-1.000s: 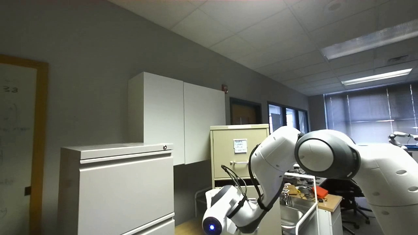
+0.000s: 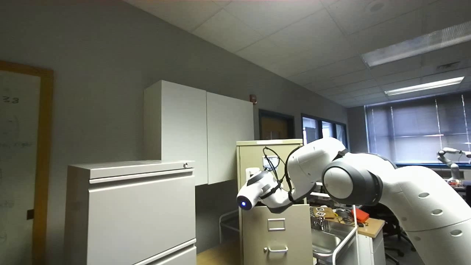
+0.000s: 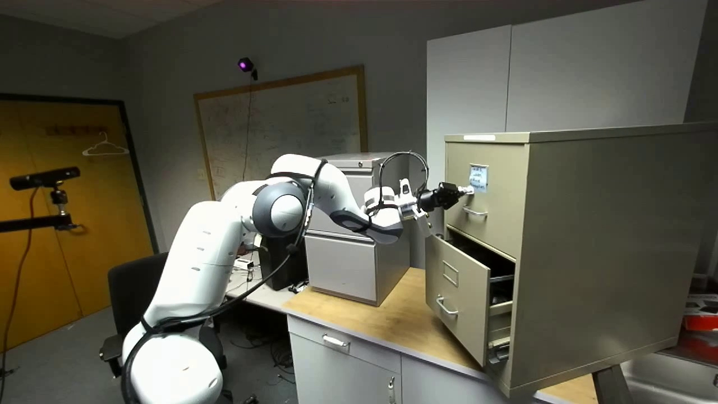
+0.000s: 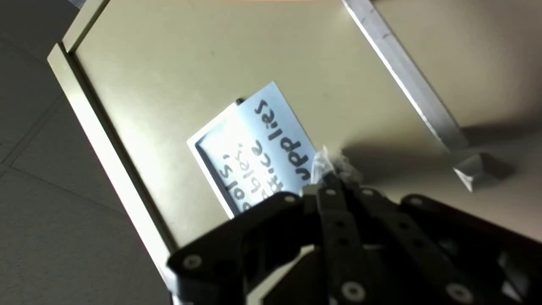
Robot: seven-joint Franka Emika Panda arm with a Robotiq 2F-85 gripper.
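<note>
My gripper (image 3: pixel 464 191) is held up against or very near the front of the tan cabinet's top drawer (image 3: pixel 495 225). Its black fingers look shut, with whitish tips (image 4: pixel 323 167) pressed together and no object visible between them. Beside those tips is a paper label (image 4: pixel 272 134) with handwriting, partly covered by the gripper. The top drawer's metal handle (image 4: pixel 406 76) lies apart from the fingers. Below, the second drawer (image 3: pixel 458 289) stands partly open, its handle (image 3: pixel 447 306) facing out. Whether the tips touch the drawer front, I cannot tell.
A grey filing cabinet (image 3: pixel 340 266) stands left of the tan one on the wooden counter (image 3: pixel 397 323). White wall cupboards (image 2: pixel 185 128) hang behind. A sink (image 2: pixel 324 242) lies beyond the tan cabinet. Bare counter shows between the two cabinets.
The arm's wrist has risen and swung up from in front of the lower drawer to the height of the top drawer. The top drawer's label and handle are now partly covered by the arm.
</note>
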